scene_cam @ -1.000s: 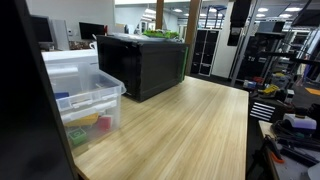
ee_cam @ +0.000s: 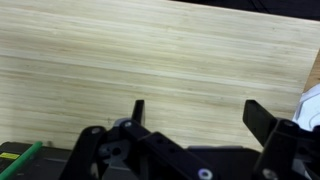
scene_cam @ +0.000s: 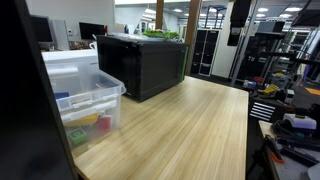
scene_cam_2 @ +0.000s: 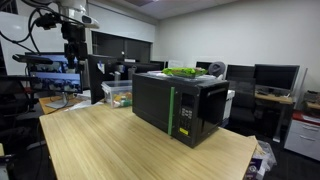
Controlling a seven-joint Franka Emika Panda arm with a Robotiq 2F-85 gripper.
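Note:
My gripper stands open in the wrist view, with bare table between its two separated fingers. In exterior view 2 the gripper point(scene_cam_2: 75, 58) hangs well above the table at the left, away from the black microwave point(scene_cam_2: 165, 103). A clear plastic bin point(scene_cam: 92, 112) holding several coloured items sits beside the microwave. On top of the microwave lies a green packet point(scene_cam_2: 187, 72).
The wooden tabletop point(scene_cam: 180, 125) is clear in front of the microwave and bin. A green strip point(ee_cam: 22, 162) shows at the wrist view's lower left, and a white object point(ee_cam: 310, 108) at its right edge. Desks with monitors point(scene_cam_2: 275, 78) stand behind.

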